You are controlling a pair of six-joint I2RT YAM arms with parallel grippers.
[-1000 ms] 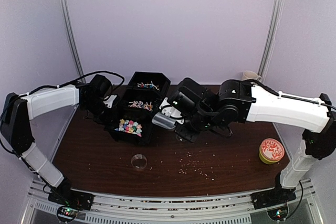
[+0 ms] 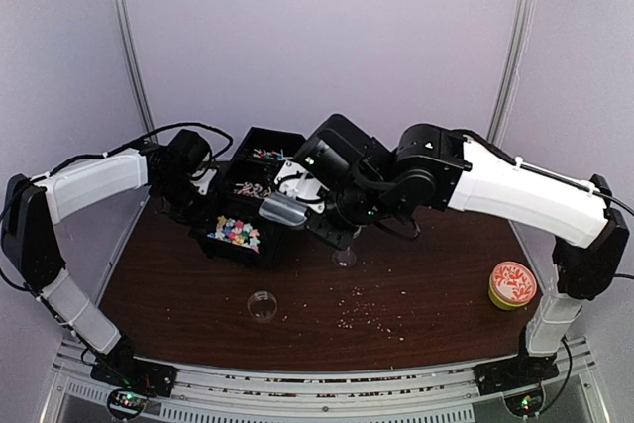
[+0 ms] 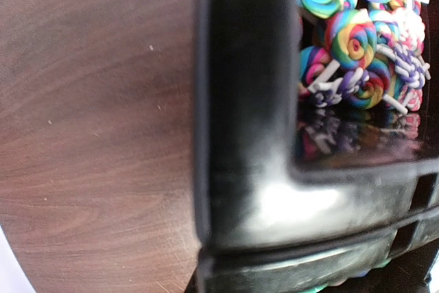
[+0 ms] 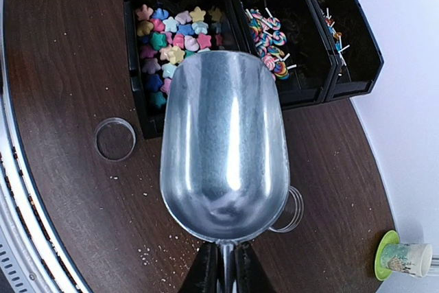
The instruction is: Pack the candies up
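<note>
A metal scoop (image 4: 226, 149), its bowl bare of candy, is gripped by the handle in my right gripper. Seen from above, that scoop hangs just right of the black bins (image 2: 269, 255). Star-shaped candies (image 4: 163, 44) fill the front bin, swirl lollipops (image 3: 351, 36) lie in the middle one, and small stick candies (image 2: 267, 155) in the rear one. My left gripper (image 2: 204, 215) is at the bins' left side, shut on their black wall; its fingertips are mostly hidden. Two clear round cups stand on the table, one in front (image 2: 263, 306), one right of the bins (image 2: 344, 257).
White crumbs (image 2: 362, 317) are scattered mid-table. A red-topped round tin (image 2: 512, 284) stands at the right edge, and a mug on a green saucer (image 4: 405, 259) at the far right. The front right of the table is otherwise bare.
The bins have shifted a little left and back with my left gripper. My right arm has moved left and upward with the scoop, and now covers the mug in the top view.
</note>
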